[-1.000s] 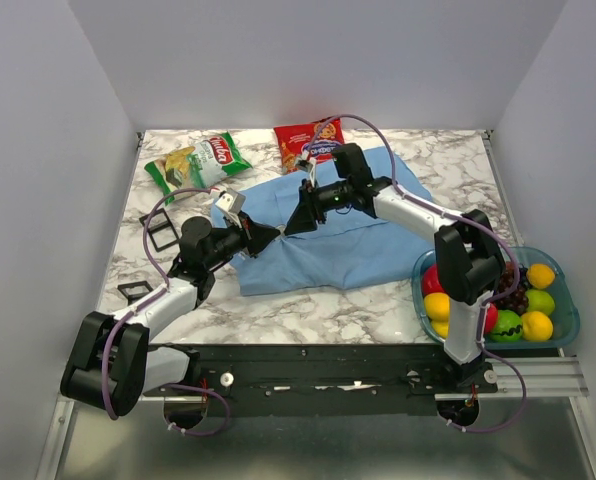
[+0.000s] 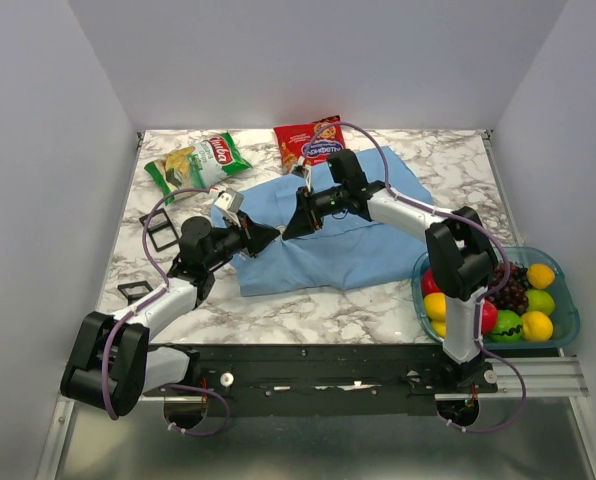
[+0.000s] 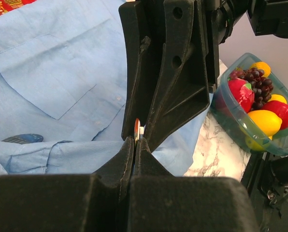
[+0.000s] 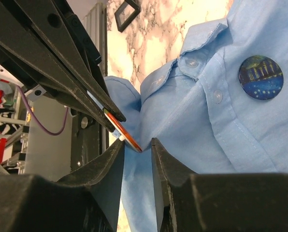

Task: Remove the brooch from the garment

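An orange-edged brooch (image 3: 136, 128), seen edge-on, stands at the garment's fold; a small white piece shows beside it. My left gripper is shut on this thin brooch, also seen in the right wrist view as a brooch (image 4: 124, 133) between the left fingers. The right gripper is part open, its two tips on either side of the brooch's far end. Whether they touch it, I cannot tell. A second round brooch (image 4: 261, 77), dark blue, lies flat on the blue shirt (image 4: 202, 130). In the top view the grippers meet over the shirt (image 2: 348, 255).
At the right, a bowl (image 2: 570, 315) is filled with toy fruit. Behind the shirt lie a green snack bag (image 2: 216, 157) and a red bag (image 2: 296, 140). Two dark square frames (image 2: 159, 229) rest on the marble table left of the shirt.
The right arm has shifted slightly left and toward the front, bringing its gripper closer around the left gripper's tips. The left arm and the shirt look unmoved.
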